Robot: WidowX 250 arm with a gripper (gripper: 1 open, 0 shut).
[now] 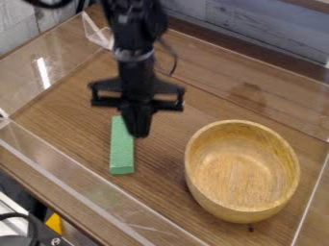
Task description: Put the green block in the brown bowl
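The green block [121, 151] lies flat on the wooden table, left of the bowl, its long side running away from the camera. To its right stands the brown bowl [202, 154], upright and empty. My gripper [137, 127], blurred by motion, hangs above the far end of the block. Its fingers look closed together with nothing between them, and the block is outside them.
A low wall [257, 34] borders the table at the back. Clear wood [232, 96] spreads behind the bowl. At the lower left, beyond the table edge, are a dark cable and a small yellow item [54, 223].
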